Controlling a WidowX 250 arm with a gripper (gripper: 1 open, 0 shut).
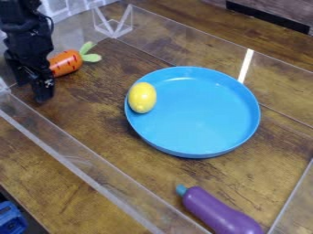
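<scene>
My black gripper [27, 71] is at the upper left, low over the wooden table by the left wall, its fingers open as far as can be seen. An orange carrot toy [64, 64] with a pale green top lies just to its right, partly behind it. A yellow oval object [142, 97] rests on the left part of a blue round plate [199, 114].
A purple eggplant toy [221, 213] lies at the lower right. Clear walls and edges border the table at left and right. A blue object [10, 219] shows at the lower-left corner. The table's middle left [104, 137] is clear.
</scene>
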